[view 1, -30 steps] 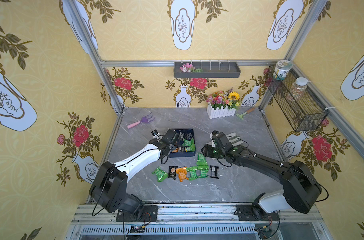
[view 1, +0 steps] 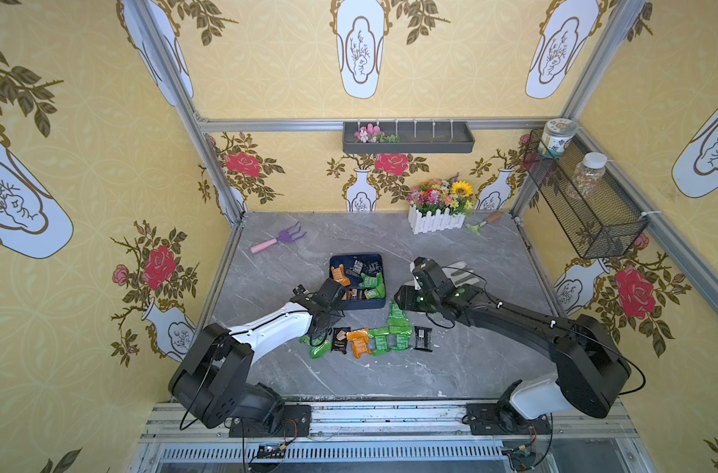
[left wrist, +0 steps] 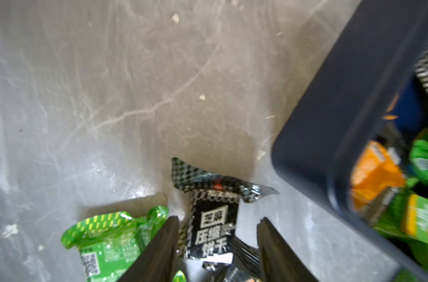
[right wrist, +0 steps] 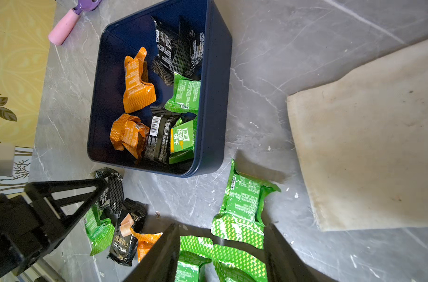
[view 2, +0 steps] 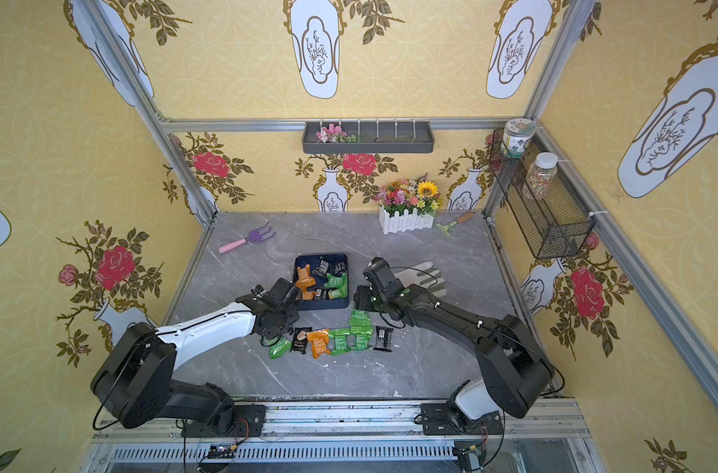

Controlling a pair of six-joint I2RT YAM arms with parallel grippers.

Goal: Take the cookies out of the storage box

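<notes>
A navy storage box (right wrist: pixel 214 94) holds orange (right wrist: pixel 138 87), black and green cookie packets. More packets lie in front of it, among them a green one (right wrist: pixel 239 202) and an orange one (view 1: pixel 359 341). My left gripper hangs open at the box's front-left corner, over a black packet (left wrist: pixel 209 221) on the table, beside a green one (left wrist: pixel 120 249). My right gripper stands open to the right of the box, above green packets on the table.
A pale glove (right wrist: pixel 359 141) lies right of the box. A pink-handled fork (view 1: pixel 264 246) and a flower planter (view 1: pixel 435 220) stand or lie toward the back. The wire basket (view 1: pixel 587 213) hangs on the right wall. The back left of the table is mostly clear.
My left arm has moved from over the box toward the front left, uncovering more of the box's contents. The right gripper has shifted very slightly.
</notes>
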